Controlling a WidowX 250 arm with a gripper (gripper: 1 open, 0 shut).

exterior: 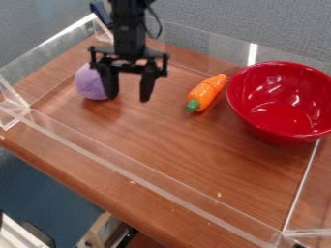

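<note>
My black gripper (127, 81) hangs over the left part of the wooden table, its fingers spread apart. Behind its left side is a purple round object (92, 83), partly hidden by the gripper. An orange carrot (206, 91) with a green tip lies right of centre, and a large red bowl (280, 100) stands at the right.
The wooden table (168, 165) has low transparent walls around it. Its front and middle are clear. Below the left front edge is a blue floor with some white and beige items.
</note>
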